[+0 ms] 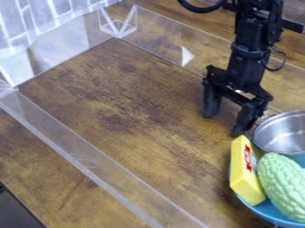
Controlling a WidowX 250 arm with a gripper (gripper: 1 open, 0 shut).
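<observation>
A black gripper (234, 105) hangs low over the wooden table at the right side of the camera view, its two dark fingers spread apart just left of a metal bowl (281, 130). I see nothing held between the fingers, though the dark shapes there are hard to make out.
A blue bowl (265, 212) at the lower right holds a yellow box (244, 174) and a pale green corn-like vegetable (283, 187). Clear plastic barriers edge the wooden table (119, 116), whose middle and left are bare.
</observation>
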